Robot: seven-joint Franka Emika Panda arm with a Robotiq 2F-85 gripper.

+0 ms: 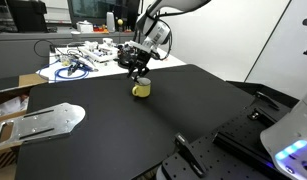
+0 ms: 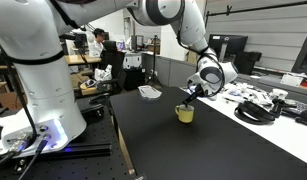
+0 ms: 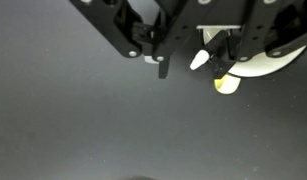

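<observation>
A yellow mug with a pale inside stands on the dark table, its handle towards the left in exterior view 1. At its rim is my gripper, pointing down. In exterior view 2 the mug sits below the gripper's tips. The wrist view shows my gripper with its fingers apart, one over the mug's white inside and the other outside it. A small white rounded piece shows between them; whether they touch it cannot be told. Part of the yellow handle also shows.
A metal tray lies on the table at the left in exterior view 1. Blue cables and other clutter lie behind. Bare tabletop surrounds the mug at the front and right.
</observation>
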